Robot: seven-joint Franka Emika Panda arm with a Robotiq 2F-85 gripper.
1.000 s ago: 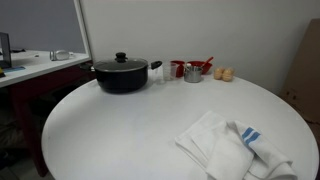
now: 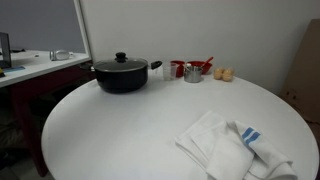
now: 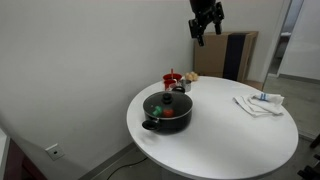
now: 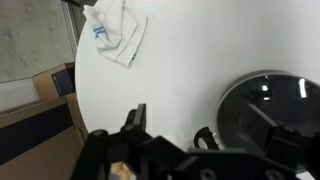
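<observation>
A black pot with a lid (image 2: 121, 74) stands at the back left of the round white table (image 2: 150, 130). Through or on its lid, green and red patches show in exterior view 2. At the table's front right lies a crumpled white towel (image 2: 235, 150) with blue stripes. High above the table, my gripper (image 3: 203, 38) is empty and points down. In the wrist view the gripper is open, its fingers wide apart over bare tabletop, with the pot lid (image 4: 270, 105) at the right and the towel (image 4: 115, 30) at the upper left.
Along the back edge are a clear cup (image 2: 169, 71), a metal cup (image 2: 193, 74), red containers (image 2: 206, 66) and brown eggs (image 2: 226, 75). A cardboard box (image 3: 236, 55) stands beyond the table. The table's middle is free.
</observation>
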